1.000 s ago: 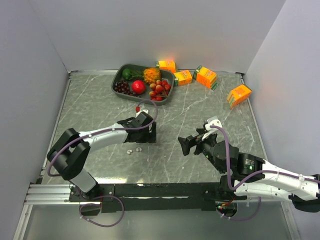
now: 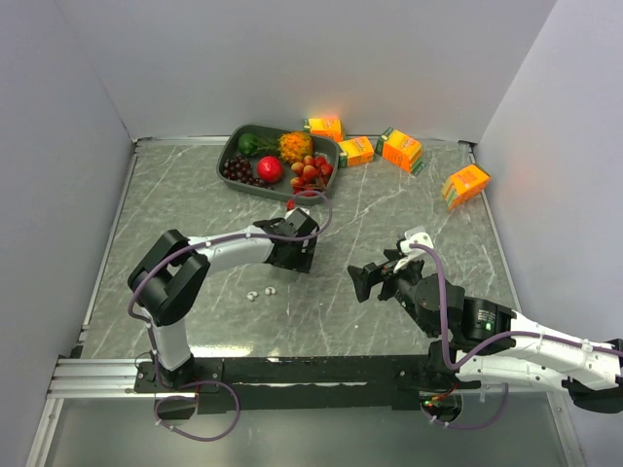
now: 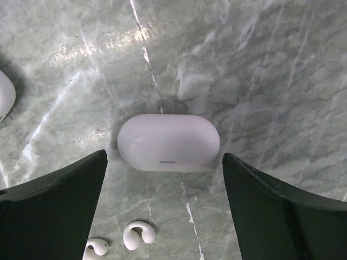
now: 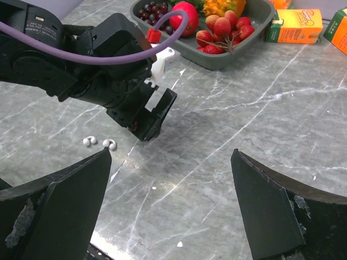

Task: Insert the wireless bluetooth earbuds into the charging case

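A white, closed, pill-shaped charging case (image 3: 168,142) lies on the marble table, centred between the open fingers of my left gripper, which is above it; in the top view that gripper hides the case. Two white earbuds (image 3: 132,238) lie apart from the case, toward the near side, also seen as small shapes (image 2: 271,291) in the top view. Another white object (image 3: 4,95) is cut off at the left wrist view's edge. My right gripper stands open and empty over the right of the table.
A grey tray (image 2: 229,187) of fruit and vegetables sits at the back centre. Several orange boxes (image 2: 465,183) stand along the back and right. The table's middle right and left side are clear; walls enclose the sides and back.
The left arm has moved right over the last second, its gripper shifting a little rightward above the table. The right arm has not moved.
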